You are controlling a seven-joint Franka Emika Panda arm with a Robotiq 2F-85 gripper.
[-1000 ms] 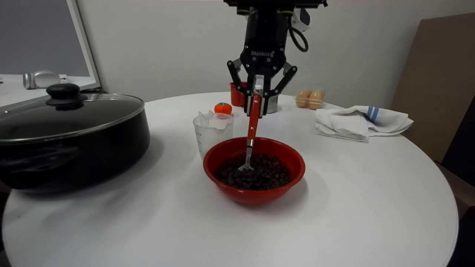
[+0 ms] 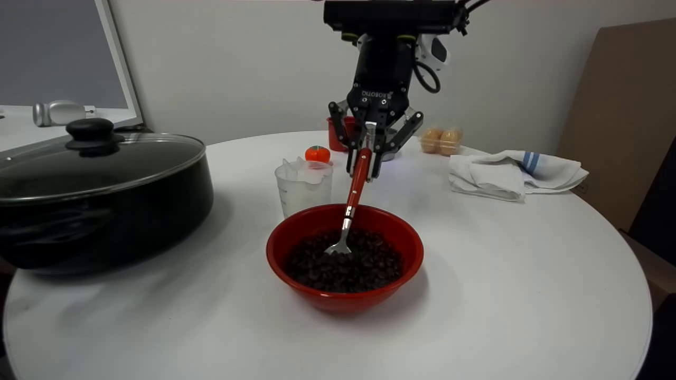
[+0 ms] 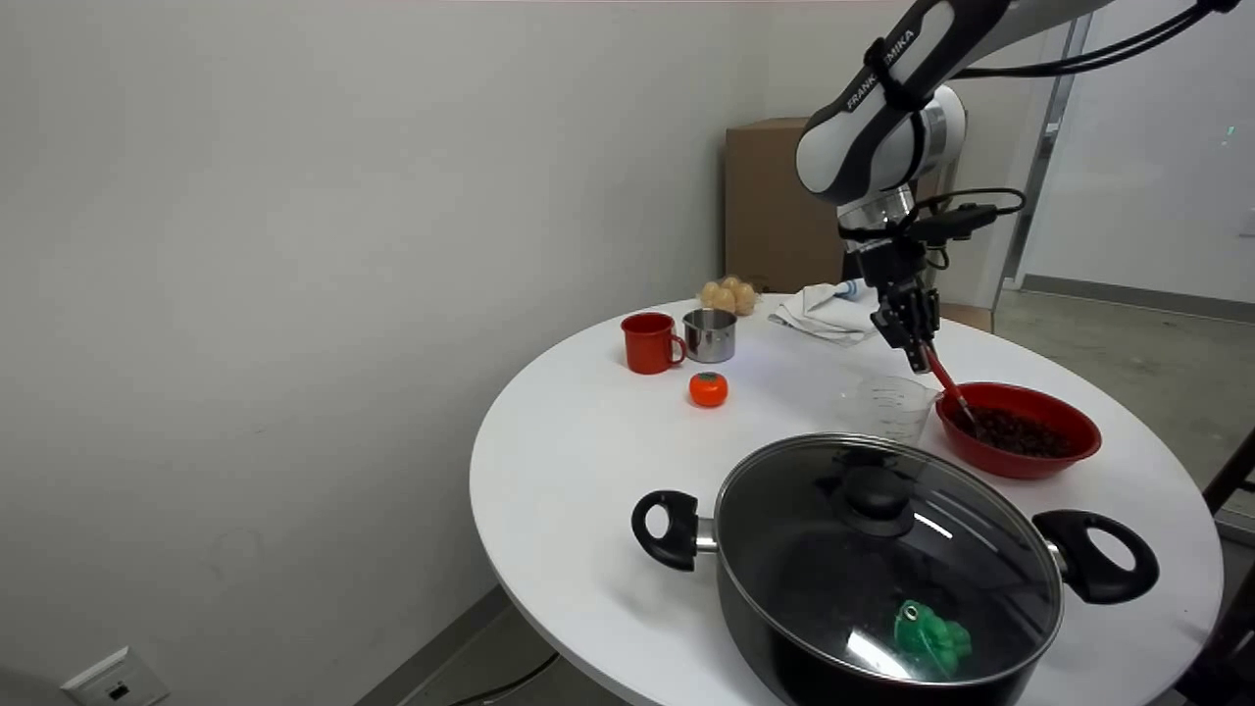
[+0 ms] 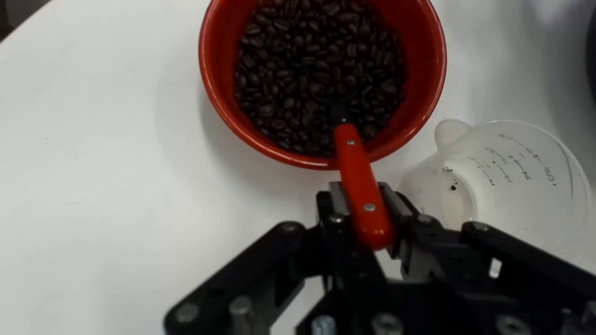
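Note:
My gripper (image 2: 365,171) is shut on the red handle of a metal-ended utensil (image 2: 358,183). In the wrist view that red handle (image 4: 360,178) runs between the two finger pads, pointing toward the bowl. The utensil leans, and its metal end dips into dark coffee beans (image 2: 374,259); its tip is partly buried, so its full shape is hidden. Those beans lie in a red bowl (image 4: 209,72) standing on the white table. From the side, in exterior view 2, the gripper (image 3: 924,359) hangs just outside the rim of the red bowl (image 3: 1000,465).
A clear measuring cup (image 4: 525,184) stands close beside the bowl. The large lidded black pot (image 2: 108,215) fills the left side. Toward the back are a red mug (image 3: 649,343), metal cup (image 3: 711,336), orange fruit (image 3: 708,389), eggs (image 2: 441,141) and towel (image 2: 507,174). The front right is clear.
The bowl has slid toward exterior view 1's camera and slightly left. My gripper has lowered a little, and the utensil leans more, its end still in the beans.

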